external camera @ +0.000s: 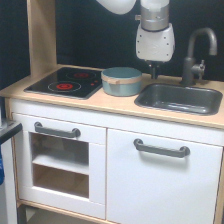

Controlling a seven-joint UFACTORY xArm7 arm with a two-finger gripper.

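A teal-grey pot [122, 86] stands upright on the wooden counter [60, 96], between the stove and the sink. Its round top faces up, with a brownish handle at the near-left side. To the right of the pot and somewhat higher, my gripper [154, 72] points down near the back left of the sink [178, 97]. A gap shows between it and the pot in this view. The dark fingers are too small to tell whether they are apart or together. No object is visible in them.
A black stovetop [66, 82] with red rings lies left of the pot. The dark tap [194, 62] rises behind the sink, close to the gripper's right. Below the counter are a white oven door [58, 131] with a window and a white cabinet door [162, 180].
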